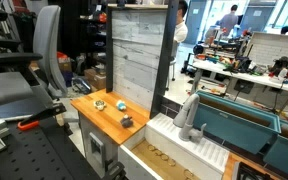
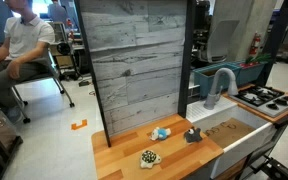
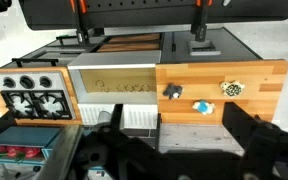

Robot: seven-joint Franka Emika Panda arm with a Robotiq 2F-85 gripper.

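Observation:
My gripper stands open in the wrist view, its two dark fingers wide apart and nothing seen between them. Below it lies a wooden counter [image 3: 269, 88] with three small things on it. A dark grey object [image 3: 172, 91] rests closest to the sink edge. A blue and white object [image 3: 203, 106] lies beside it, and a pale yellowish, dark-spotted object [image 3: 232, 88] sits farther along. In exterior view 2 the same dark object [image 2: 193, 135], blue and white object [image 2: 161, 133] and spotted object [image 2: 150, 158] are apart from one another.
Next to the counter is a white sink [image 3: 94, 74] with a grey faucet [image 1: 187, 118]. A toy stove top [image 2: 269, 97] stands past the sink. An upright grey plank panel [image 2: 149, 80] backs the counter. Bare wood surrounds the small objects.

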